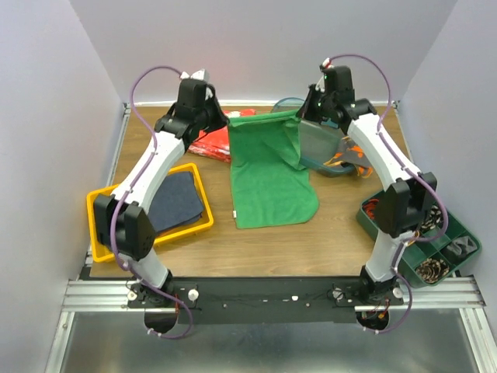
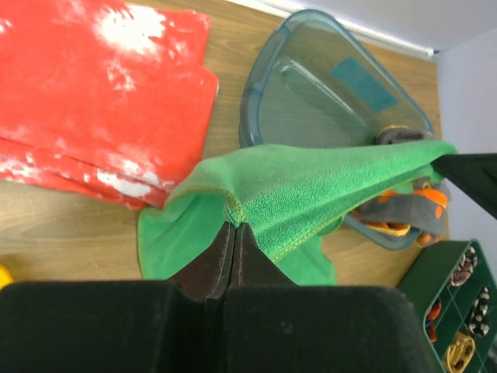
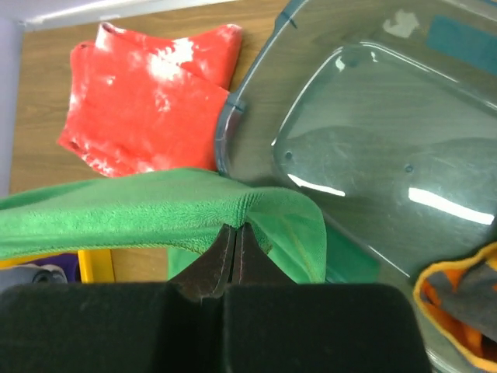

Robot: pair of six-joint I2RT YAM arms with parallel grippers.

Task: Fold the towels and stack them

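Note:
A green towel [image 1: 268, 175] hangs by its far edge between my two grippers, its lower part laid out on the wooden table. My left gripper [image 1: 227, 121] is shut on one upper corner; in the left wrist view the cloth [image 2: 311, 183] rises from between the fingertips. Shut on the other corner is my right gripper [image 1: 301, 115], with the towel [image 3: 155, 210] stretched off to the left in the right wrist view. Folded dark grey towels [image 1: 175, 203] lie in the yellow tray [image 1: 203, 221] at left.
Behind the green towel lies a red-and-white cloth [image 1: 213, 146]. A clear bin [image 1: 318, 140] with grey-orange cloth [image 1: 357, 155] stands at back right, close to the towel. A green divided box [image 1: 373, 229] sits at front right. Bare table [image 1: 264, 252] shows in front.

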